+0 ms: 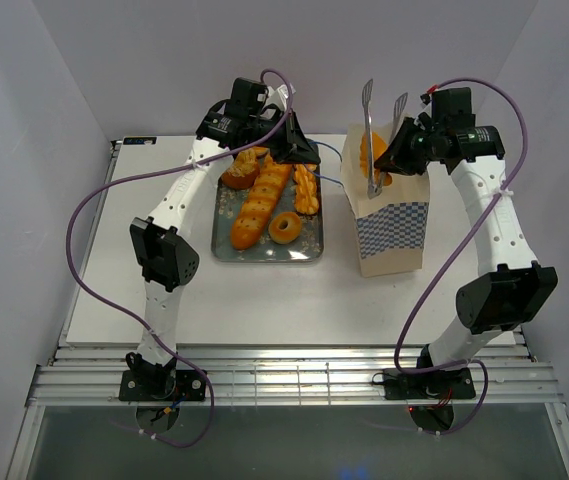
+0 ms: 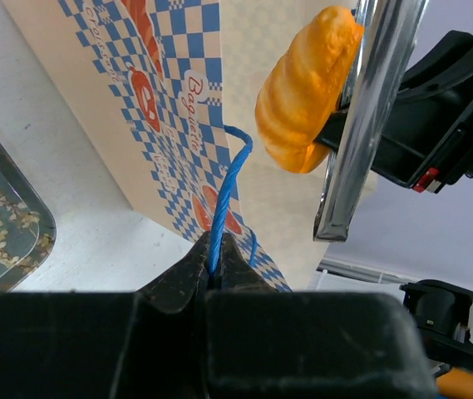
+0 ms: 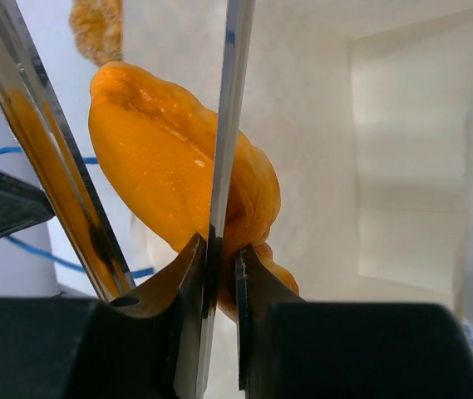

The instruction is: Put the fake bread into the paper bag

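Note:
The paper bag [image 1: 389, 262], checked blue and white, stands on the right with its mouth up. Its blue handle [image 2: 221, 220] is pinched in my left gripper [image 1: 316, 154], left of the bag. Over the bag's opening, my right gripper [image 1: 380, 168] is shut on an orange twisted bread [image 2: 307, 91]. In the right wrist view the bread [image 3: 157, 145] creases at the fingertips, and one arm of spread metal tongs [image 3: 224, 141] crosses those fingers. The tongs [image 1: 367, 110] stick up beside the gripper. Whether their arm is also pinched, I cannot tell.
A dark tray [image 1: 304, 247] left of the bag holds several breads, among them a long loaf [image 1: 260, 205] and a ring [image 1: 285, 227]. My left arm reaches over its back part. The table in front of tray and bag is clear.

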